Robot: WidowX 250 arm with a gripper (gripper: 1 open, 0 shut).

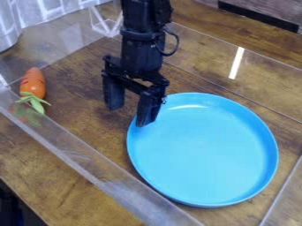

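My black gripper [132, 101] hangs from the top centre of the camera view, one finger over the back left rim of a light blue plate [203, 157], its two fingers spread open with nothing seen between them. A toy carrot [33, 83], orange with green leaves, lies on the wooden surface at the left, well apart from the gripper.
A clear transparent strip [71, 153] crosses the lower left diagonally. Bare wooden surface [71, 88] shows between carrot and gripper and toward the back right. A white object [18, 18] sits at the top left corner, partly out of view.
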